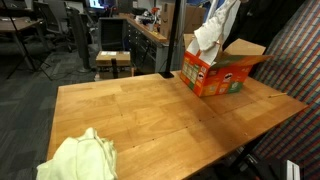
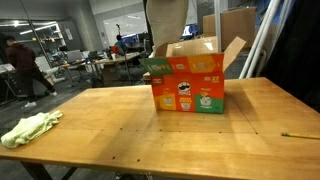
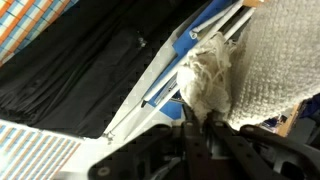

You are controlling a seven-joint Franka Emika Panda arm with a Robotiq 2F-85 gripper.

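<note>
A whitish cloth (image 1: 208, 36) hangs over the left part of an open orange-and-green cardboard box (image 1: 213, 78), entering from the top of the first exterior view. The second exterior view shows the hanging cloth (image 2: 168, 20) above and behind the box's front (image 2: 188, 90). In the wrist view, my gripper is shut on a bunched part of the cloth (image 3: 208, 82), which spreads out to the upper right. Out of the exterior views, the gripper itself is hidden above. A second, pale cloth (image 1: 80, 158) lies crumpled at the table's near left corner.
The wooden table (image 1: 135, 115) is bare across its middle. Box flaps (image 1: 245, 48) stand out at the right. A thin pencil-like stick (image 2: 300, 136) lies near the right edge. A black post (image 1: 174, 35) rises behind the table.
</note>
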